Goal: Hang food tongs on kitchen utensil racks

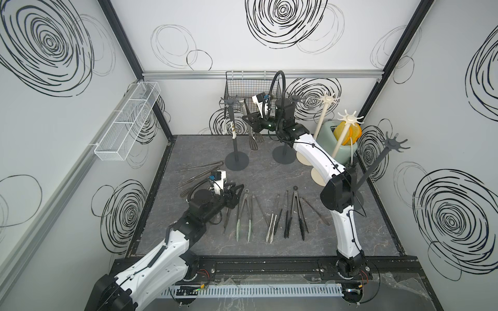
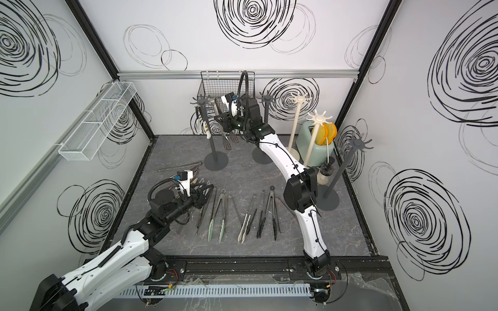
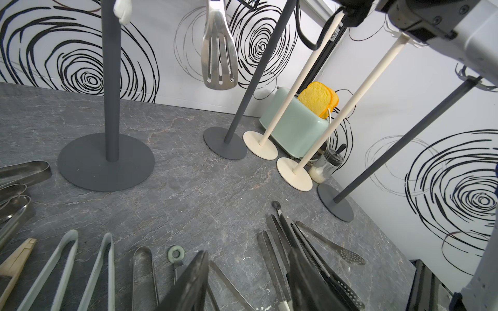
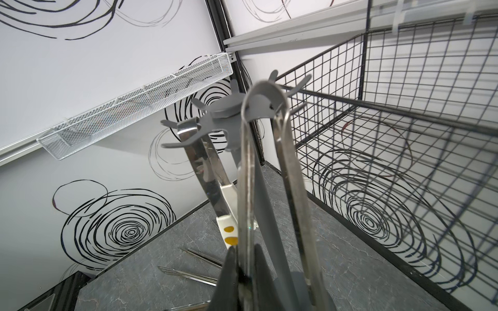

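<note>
My right gripper is shut on steel tongs, whose loop is raised at the hooks of the left dark grey rack; whether it bears on a hook I cannot tell. Their slotted ends hang below. A second pair, white-handled, hangs on that rack. My left gripper is raised well above the front left of the table, fingers apart with nothing between them, with tongs lying on the table below, including mint ones and black-ended ones.
More racks, two cream and two grey, stand rightward beside a mint toaster and a jar. A black wire basket hangs on the back wall, a white one on the left wall. A row of tongs lies across the front middle of the table.
</note>
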